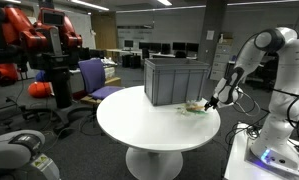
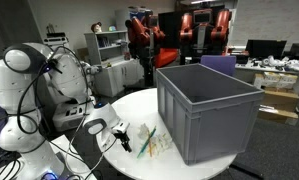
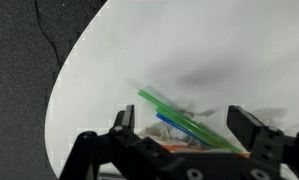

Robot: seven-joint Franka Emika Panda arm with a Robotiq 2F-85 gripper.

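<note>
Several thin coloured sticks lie together on the white round table (image 1: 139,125). In the wrist view a green stick (image 3: 179,115) runs diagonally beside a blue stick (image 3: 174,124), with orange and pale pieces partly hidden below. My gripper stands open, its dark fingers (image 3: 251,130) wide apart on either side of this group. Nothing shows held between them. From the second exterior view, the gripper (image 2: 122,139) is low near the tabletop, just left of the green stick (image 2: 144,148).
A large grey bin (image 2: 211,115) stands on the table close beyond the sticks. The table's curved edge (image 3: 64,80) and a dark floor show at the left of the wrist view. Much of the tabletop (image 1: 129,110) is bare.
</note>
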